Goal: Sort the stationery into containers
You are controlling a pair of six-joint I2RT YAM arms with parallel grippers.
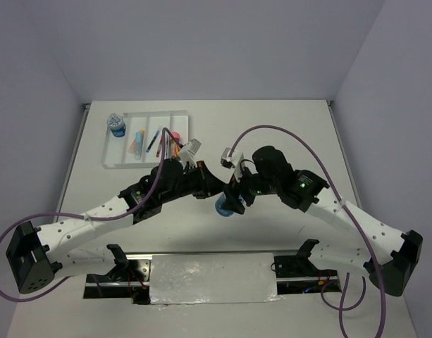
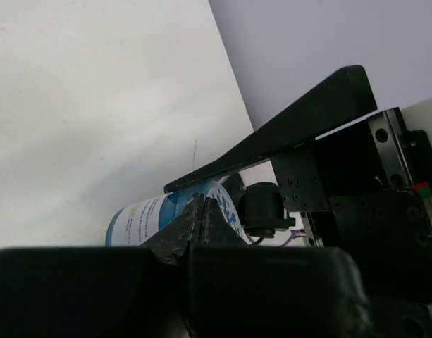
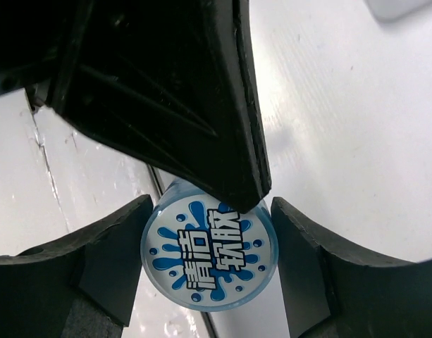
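The blue jar [image 1: 223, 206] is held in the air at the table's centre, between the two arms. In the right wrist view its lid [image 3: 210, 274], printed with blue splashes, faces the camera, and my right gripper is shut on the jar from both sides. My left gripper is shut with its fingertips together and nothing between them. Its tips overlap the lid end of the jar [image 2: 139, 220] in the left wrist view; whether they touch it I cannot tell. In the right wrist view the left gripper's dark fingers cover the lid's upper edge.
A white divided tray [image 1: 117, 151] stands at the back left, with pens and other small stationery inside. Another blue jar [image 1: 116, 125] is in its far-left corner. Bare tabletop [image 1: 272, 120] lies behind the right arm. Both grippers are very close together.
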